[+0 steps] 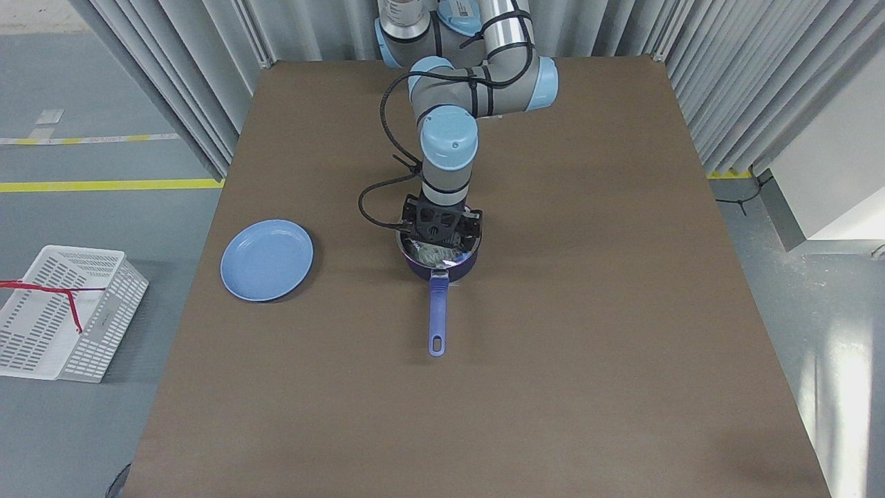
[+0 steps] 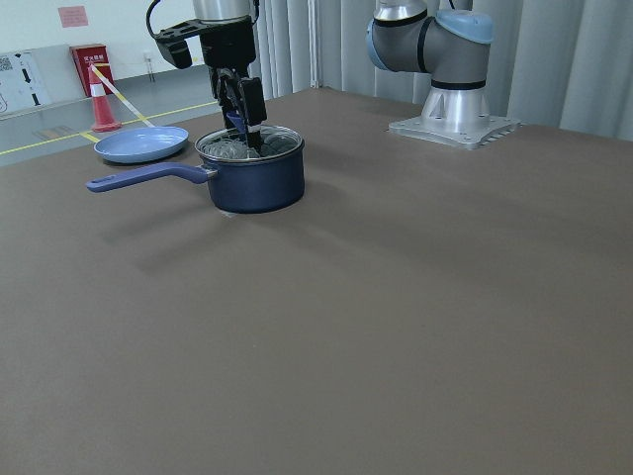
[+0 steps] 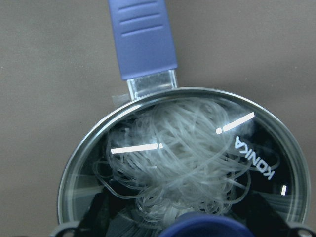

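A blue saucepan (image 2: 255, 188) with its handle (image 1: 437, 324) toward the front sits mid-table; white strands show under its glass lid (image 3: 173, 153). My gripper (image 2: 247, 129) is lowered onto the lid from above, at the blue knob (image 3: 205, 228), which shows at the bottom of the wrist view between dark finger parts. Whether the fingers are closed on the knob is hard to tell. In the front view the gripper body hides most of the lid.
A light blue plate (image 1: 266, 260) lies left of the pan. A white basket (image 1: 99, 332) stands on the floor beyond the table's left edge. The table (image 1: 581, 332) is otherwise clear.
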